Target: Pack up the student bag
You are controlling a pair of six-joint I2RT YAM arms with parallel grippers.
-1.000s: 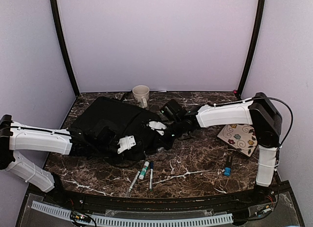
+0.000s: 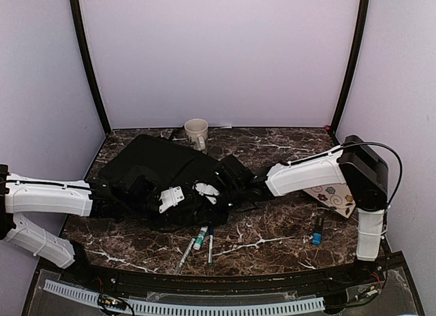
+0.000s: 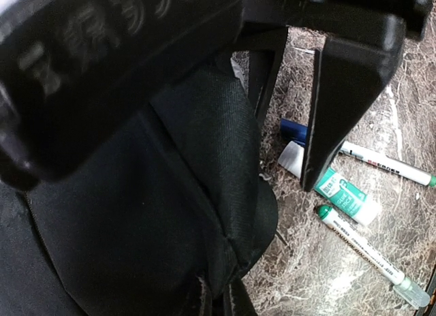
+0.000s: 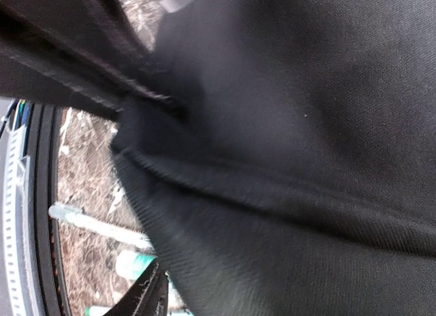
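The black bag (image 2: 143, 156) lies across the table's left half; its fabric fills much of both wrist views. My left gripper is shut on the bag's edge. My right gripper (image 2: 218, 210) is right beside it at the bag's front edge, open, its dark fingers close against the fabric. In front of the bag lie a glue stick (image 3: 344, 197), a green-capped marker (image 3: 361, 248) and another marker (image 3: 388, 163).
A white mug (image 2: 196, 131) stands at the back. A floral patterned item (image 2: 327, 192) and a blue-ended dark object (image 2: 317, 231) lie on the right. The front middle-right table is clear.
My right gripper has moved left and toward the front, up to my left gripper at the bag's edge. The left arm is almost unchanged.
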